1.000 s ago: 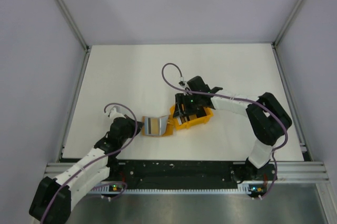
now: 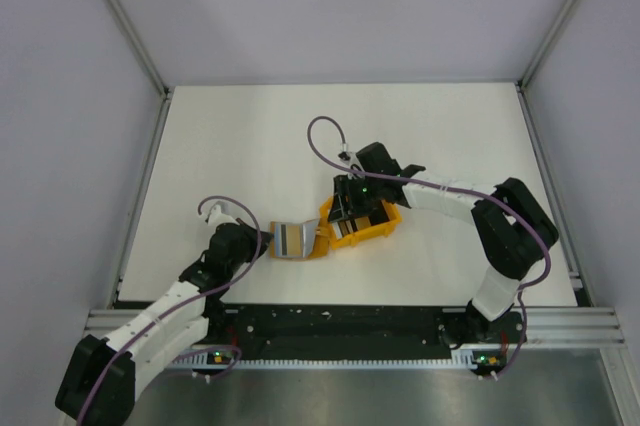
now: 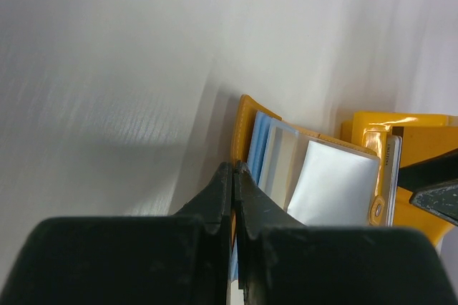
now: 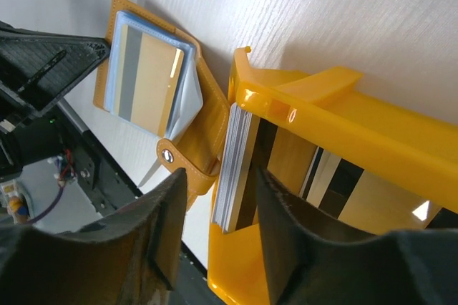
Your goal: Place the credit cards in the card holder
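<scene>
The tan card holder lies spread on the table, its clear and white sleeves facing up. My left gripper is shut at the holder's outer left edge, where the brown cover runs in between its fingertips. Touching the holder's right side is an orange box with several cards standing in it. At the box's left end, a bundle of white-edged cards leans upright. My right gripper is part open above that bundle, one finger on each side; contact with the cards cannot be made out.
More cards in dark and tan colours stand farther along the box. A snap flap of the holder sticks up close to the right gripper's finger. Behind and to both sides, the white table is bare.
The right gripper has dipped and shifted slightly over the box. The orange box has slid a little to the left. My left gripper and the holder look unmoved.
</scene>
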